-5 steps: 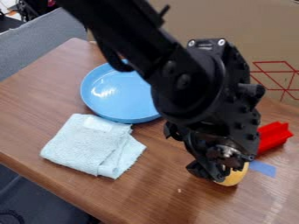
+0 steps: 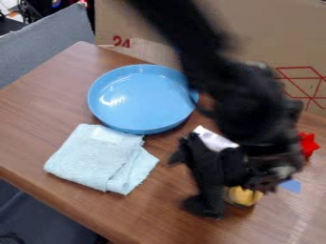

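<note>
My black gripper [image 2: 211,181] is over the right side of the wooden table, blurred, with its fingers apart. A yellow object [image 2: 245,196] sits just beside and under it, partly hidden. A red object [image 2: 308,145] shows at the right behind the arm, mostly hidden. A light blue plate [image 2: 133,95] lies at the back middle, and a folded pale cloth [image 2: 95,157] lies left of the gripper. A white item [image 2: 214,138] is partly visible behind the gripper.
The wooden table [image 2: 51,105] is clear at the left and front. A cardboard panel [image 2: 287,43] stands behind it. Blue tape [image 2: 291,185] is on the table's right.
The arm has moved and blurred, with the fingers shifting left from around the yellow object. More of the plate's surroundings and a white item now show.
</note>
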